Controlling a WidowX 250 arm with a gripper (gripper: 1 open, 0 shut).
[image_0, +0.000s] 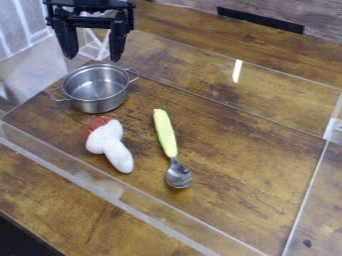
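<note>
My black gripper (94, 45) hangs at the top left, open, its fingers pointing down above the far rim of a steel pot (94, 90) with two small handles. In front of the pot lies a white toy (114, 155) with a red and white top, perhaps a mushroom. To its right lies a spoon (166, 133) with a pale yellow handle and a steel bowl toward the front.
A wooden table (247, 120) fills the view, with clear walls or panels along the left and right. The right half and back of the table are mostly free.
</note>
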